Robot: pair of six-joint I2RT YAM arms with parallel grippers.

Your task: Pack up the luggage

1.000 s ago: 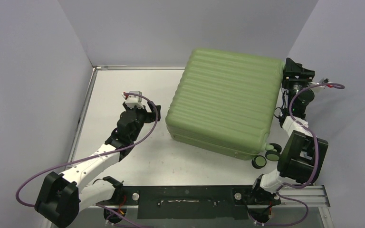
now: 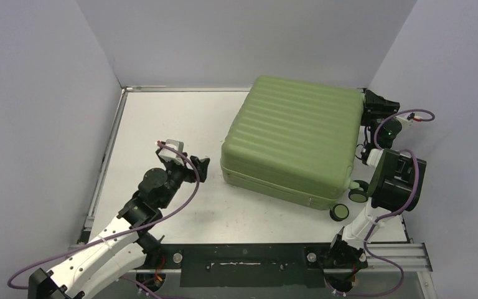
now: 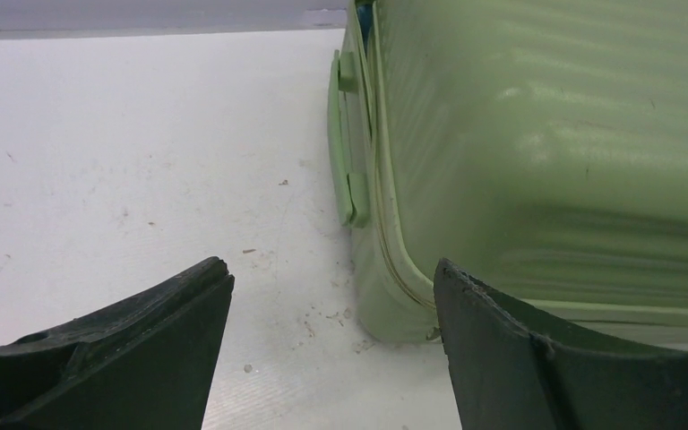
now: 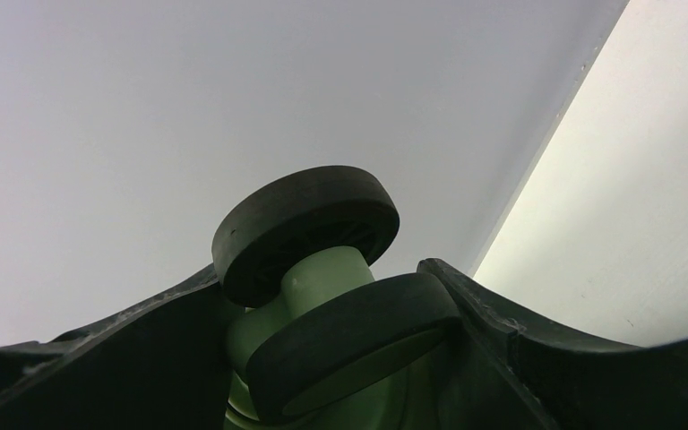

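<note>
The green ribbed suitcase (image 2: 295,134) lies large side up across the right of the table, its lid down. A narrow gap with something blue (image 3: 365,18) in it shows in the lid's left seam in the left wrist view. The green handle (image 3: 336,143) is on its left side. My left gripper (image 2: 203,168) stands open just left of the suitcase, empty. At the far right corner, my right gripper (image 2: 366,104) has a black double wheel (image 4: 354,336) between its part-open fingers; how firmly they press on it cannot be told.
Two more black wheels (image 2: 339,212) show at the suitcase's near right corner. Grey walls (image 2: 454,149) close in at the right and back. The white table (image 2: 155,118) is bare on the left and along the front.
The suitcase's far right end has come down and shifted slightly, with my right gripper lowering beside it. My left gripper moved a little toward the front.
</note>
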